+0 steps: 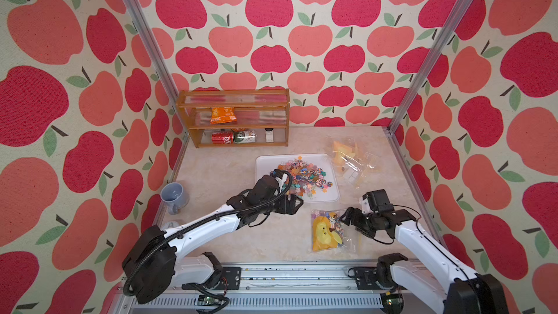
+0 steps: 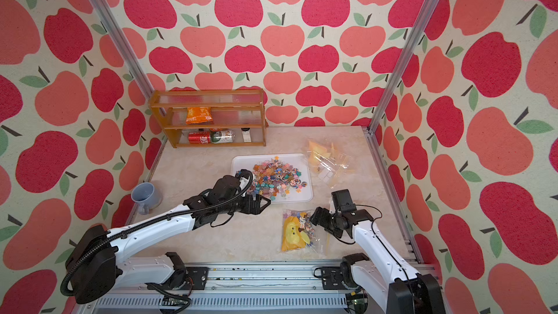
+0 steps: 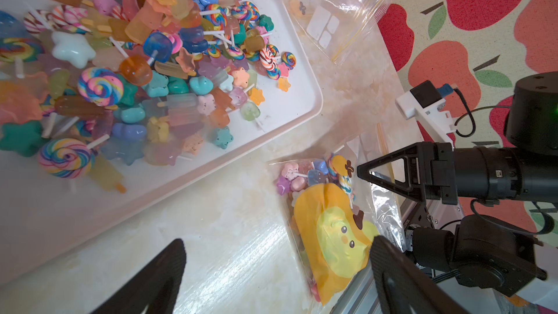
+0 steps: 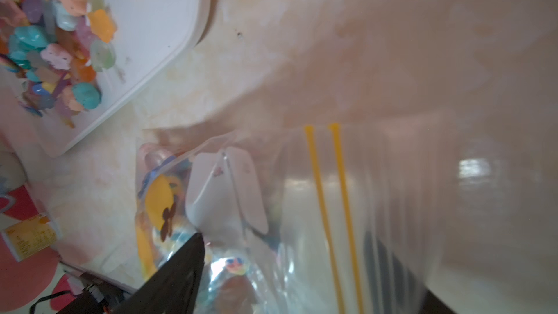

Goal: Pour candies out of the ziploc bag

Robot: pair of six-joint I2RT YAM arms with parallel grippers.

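A clear ziploc bag (image 1: 327, 232) with a yellow chick print and candies inside lies on the front right of the table. My right gripper (image 1: 348, 218) is at its zip end; in the right wrist view the clear flap with two yellow zip lines (image 4: 343, 197) lies between and over the fingers, their closure unclear. A white tray (image 3: 290, 110) holds a heap of mixed candies (image 3: 133, 75). My left gripper (image 1: 293, 203) hangs above the tray's front edge, open, with nothing between its fingers.
An empty-looking bag (image 1: 354, 160) lies at the back right. A wooden shelf (image 1: 232, 125) with snacks and cans stands at the back left, a blue mug (image 1: 173, 196) at the left. The table's front left is mostly clear beneath my left arm.
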